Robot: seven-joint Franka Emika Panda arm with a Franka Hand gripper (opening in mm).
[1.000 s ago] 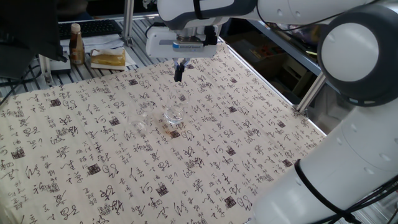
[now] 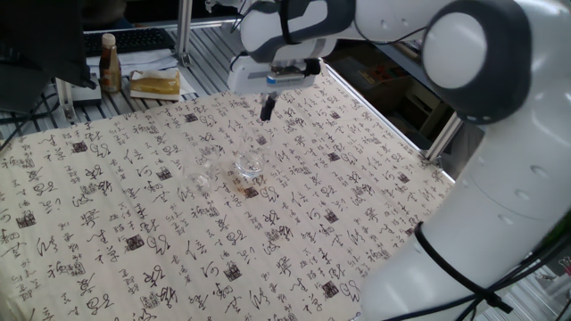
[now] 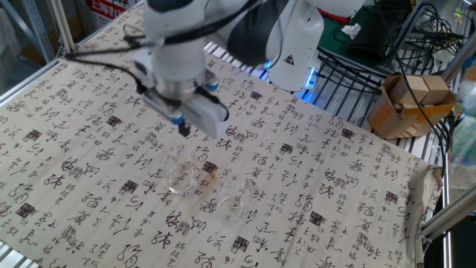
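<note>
Over the cloth-covered table (image 2: 125,214) hangs my gripper (image 2: 268,109), its dark fingertips together at the middle of the hand and nothing visible between them. In the second exterior view the gripper (image 3: 184,130) is also clear of the cloth, tips pointing down. Two clear glass vessels stand close together below it. The nearer glass (image 2: 249,167) seems to hold some clear liquid; the other glass (image 2: 198,181) is faint against the writing. Both show in the second view as well, the nearer glass (image 3: 181,179) and the fainter glass (image 3: 232,209). Neither touches the gripper.
A brown stain (image 3: 209,181) marks the cloth by the glasses. Beyond the cloth are a sauce bottle (image 2: 110,64) and a yellow packet (image 2: 155,85). An open cardboard box (image 3: 411,108) stands past another edge. Most of the cloth is bare.
In exterior view 1 my gripper has shifted to the right and slightly down, and the hand has tilted a little. The glasses have stayed in place.
</note>
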